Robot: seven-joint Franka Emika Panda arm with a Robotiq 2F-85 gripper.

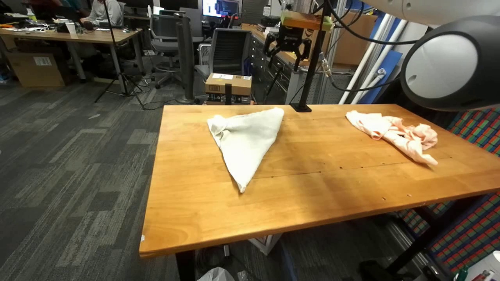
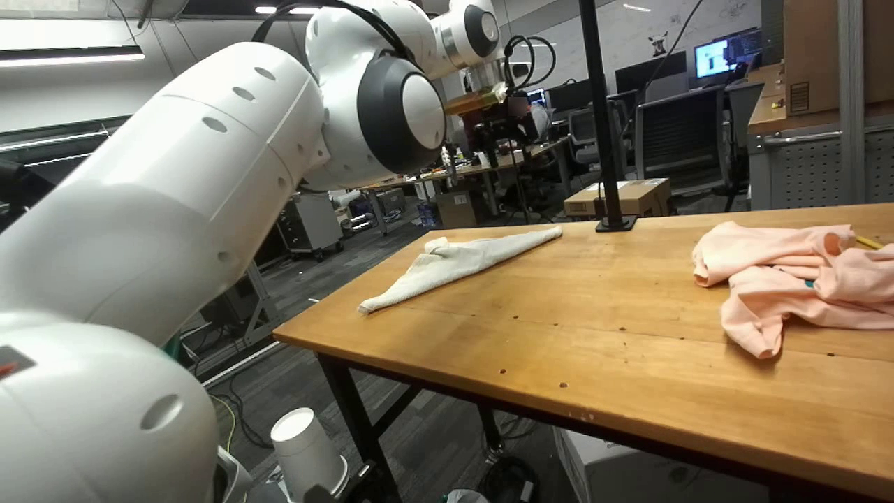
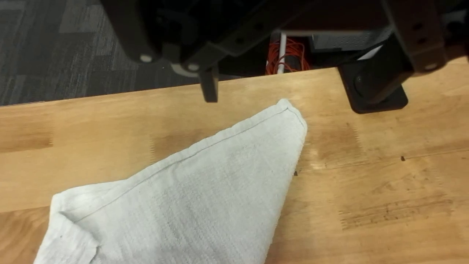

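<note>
A white cloth lies on the left part of the wooden table, roughly a triangle with a bunched fold at its back left corner. Above the table's back edge my gripper hangs open, clear of the cloth and with nothing between its fingers. In the wrist view the cloth spreads below, one corner pointing up toward the gap between the dark fingers. A pink cloth sits crumpled at the other end of the table, with something yellow partly showing behind it.
A black post stands on a base plate at the table's back edge, close to my gripper and right of the white cloth. Bare wood separates the two cloths. A cardboard box is behind the table.
</note>
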